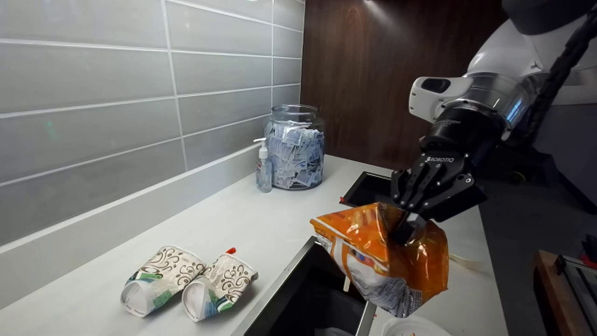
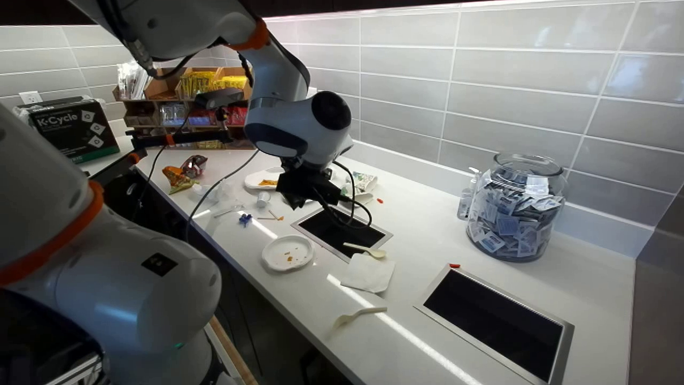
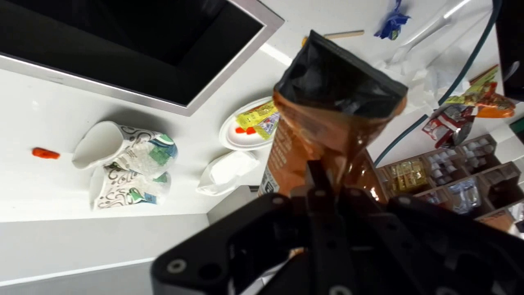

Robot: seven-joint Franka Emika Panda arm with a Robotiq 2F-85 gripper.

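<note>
An orange chip bag (image 1: 364,246), crumpled and shiny, hangs from my gripper (image 1: 406,227) above the counter in exterior view 1. The fingers pinch the thin wrapper, and it bulges out on both sides of them. Seen from the wrist, the bag (image 3: 314,132) stands out past the shut fingers, its dark end uppermost in the picture. Below and beside it lies a rectangular black bin opening (image 1: 313,297) with a metal rim. In exterior view 2 the arm hides the bag, and my gripper (image 2: 311,192) shows only as a dark shape.
Two crushed paper cups (image 1: 162,280) lie by the wall. A glass jar of packets (image 1: 296,148) and a pump bottle (image 1: 264,171) stand farther back. A second bin opening (image 2: 497,321), a white plate (image 2: 288,253), a napkin (image 2: 369,272) and a cream-coloured spoon (image 2: 359,315) occupy the counter.
</note>
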